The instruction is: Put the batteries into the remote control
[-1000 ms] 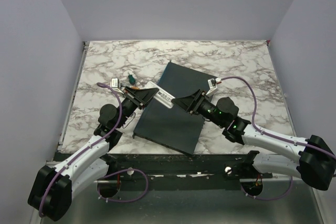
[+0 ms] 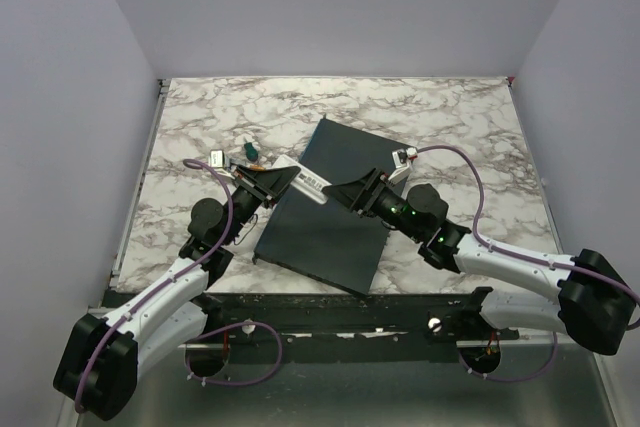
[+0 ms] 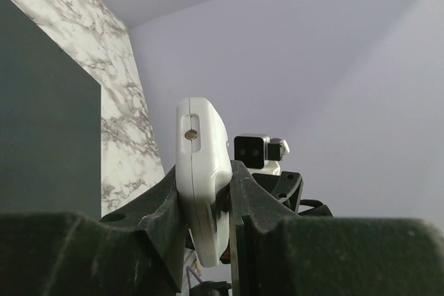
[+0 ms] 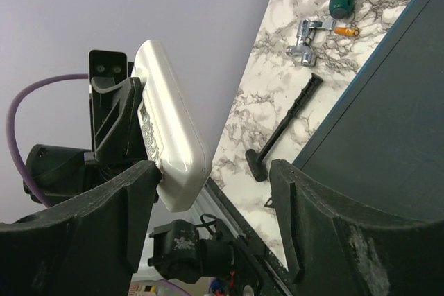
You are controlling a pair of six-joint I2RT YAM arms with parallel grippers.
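The white remote control (image 2: 305, 179) is held in the air above the dark mat by my left gripper (image 2: 285, 175), which is shut on it; in the left wrist view the remote (image 3: 202, 171) stands between the fingers, its end facing up. My right gripper (image 2: 340, 194) is at the remote's right end, fingers apart. In the right wrist view the end of the remote (image 4: 178, 171) reaches to the left finger (image 4: 118, 220), while the other finger (image 4: 319, 227) stands apart from it. I cannot see any batteries clearly.
The dark mat (image 2: 330, 247) covers the middle of the marble table (image 2: 450, 107). On the left lie a green screwdriver (image 4: 342, 1), a metal fitting (image 4: 304, 46), a small orange piece (image 4: 346, 31) and a black hammer (image 4: 256, 165). The table's back is clear.
My right arm has moved slightly left and up in the top view, bringing its gripper closer to the remote's end. My left gripper and the remote have stayed nearly still.
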